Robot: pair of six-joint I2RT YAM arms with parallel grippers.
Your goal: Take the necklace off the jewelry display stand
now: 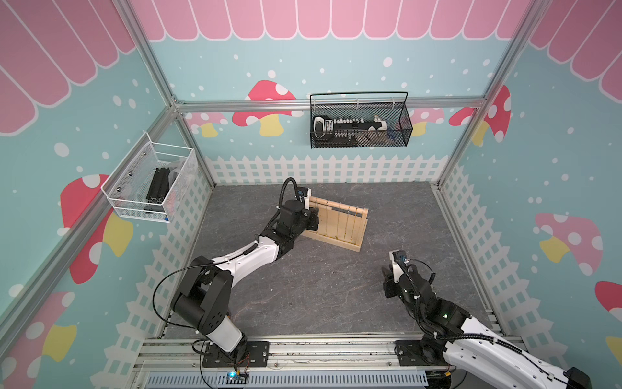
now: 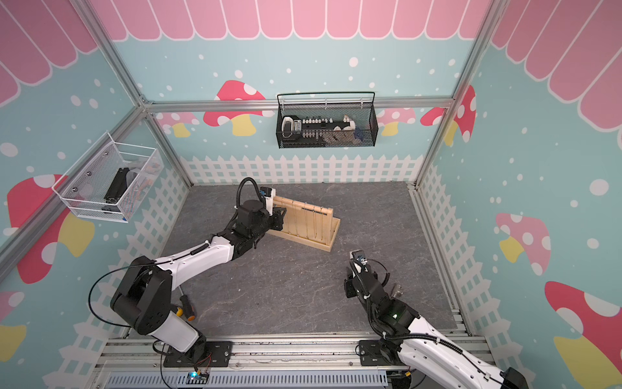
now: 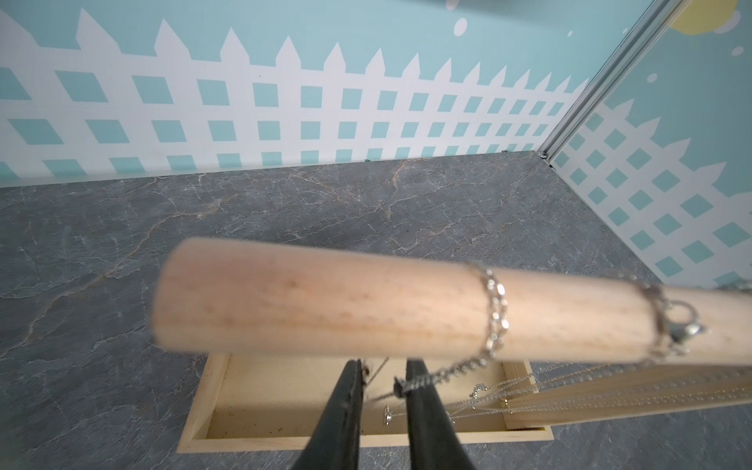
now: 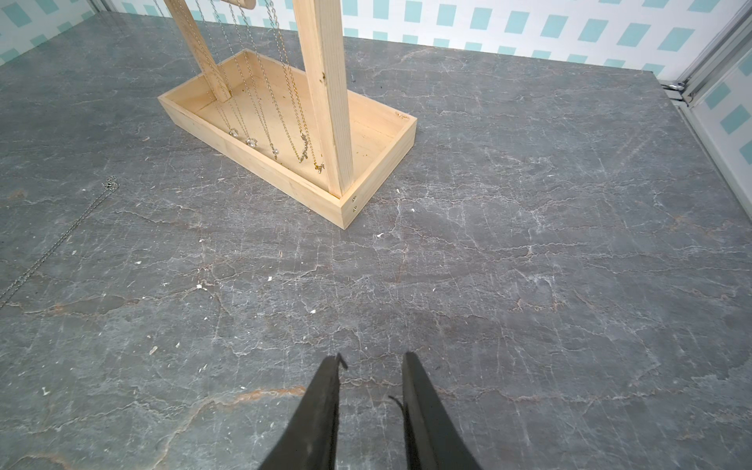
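Note:
The wooden display stand (image 1: 337, 223) stands on the dark tabletop, its round bar (image 3: 329, 297) crossing close in front of the left wrist camera. Over that bar hangs a silver necklace (image 3: 495, 313); its chain slants down to my left gripper. The two left fingertips are parted, and the strand runs across and between them with no visible grip. More necklaces (image 4: 301, 141) dangle from the bar further right. Well to the front right of the stand, my right gripper is part open above the table, nothing between its fingers.
One loose chain (image 4: 58, 243) lies on the table in front of the stand. A black wire basket (image 1: 361, 123) hangs on the back wall and a white one (image 1: 152, 181) on the left wall. Table room is free right of the stand.

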